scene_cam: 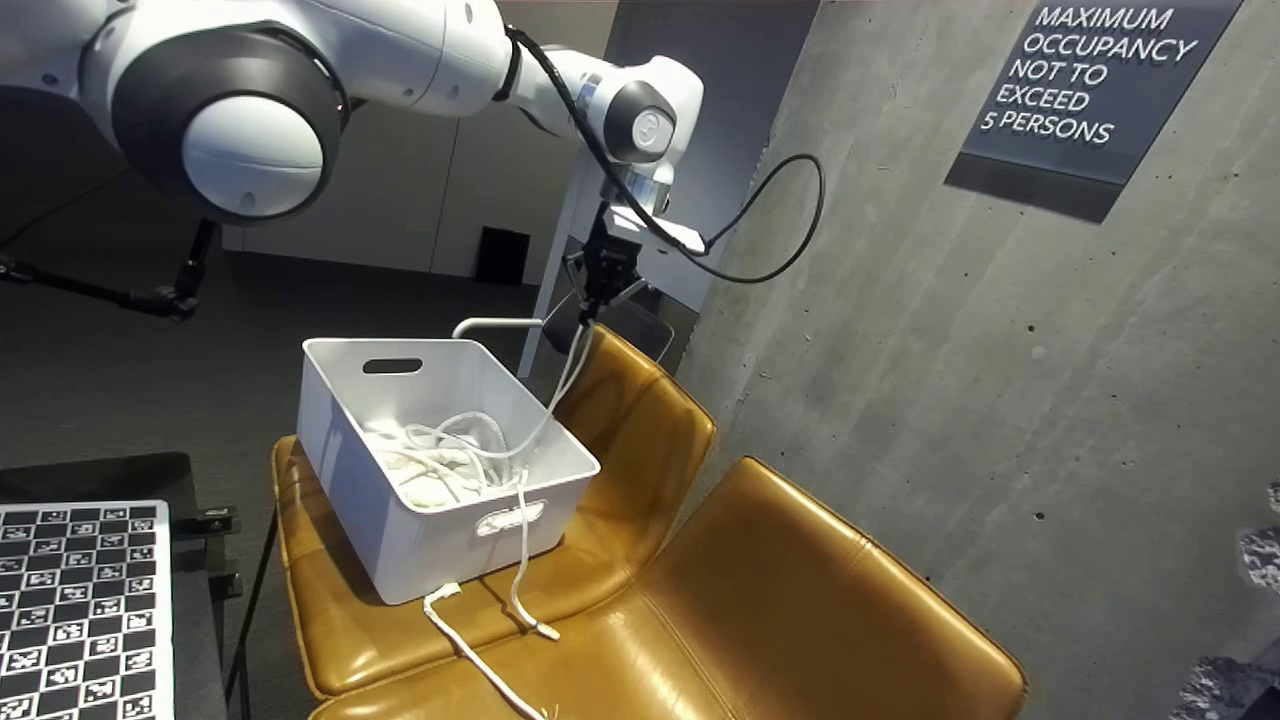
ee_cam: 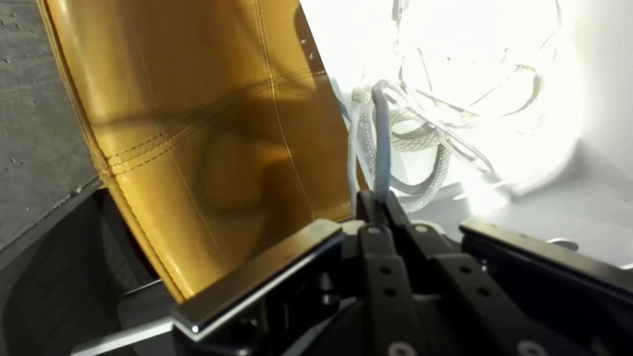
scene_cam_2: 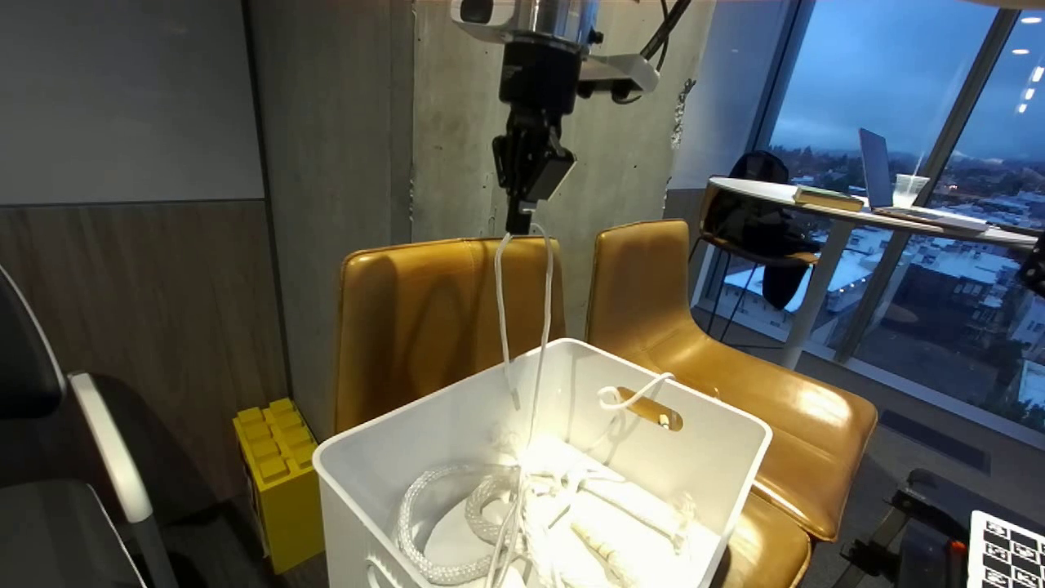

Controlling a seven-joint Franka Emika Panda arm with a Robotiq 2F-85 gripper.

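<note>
My gripper (scene_cam: 589, 314) is shut on a thin white cord (scene_cam: 570, 366) above the far side of a white bin. In the wrist view the cord (ee_cam: 381, 136) rises to the closed fingertips, and a second strand hangs beside it. From the gripper (scene_cam_2: 520, 221) two strands of cord (scene_cam_2: 548, 294) drop toward the bin (scene_cam_2: 392, 431); one reaches the pile of rope inside, while the other's end hangs near the rim. Thicker braided white rope (scene_cam_2: 416, 510) lies coiled in the bin. Strong light washes out part of the pile.
The bin sits on a tan leather chair (scene_cam: 648, 408), with another chair (scene_cam: 828, 564) alongside. One cord (scene_cam: 524, 552) hangs over the bin's near wall, and another rope piece (scene_cam: 474, 654) lies on the seat. A concrete wall (scene_cam: 912, 336) stands behind the chairs.
</note>
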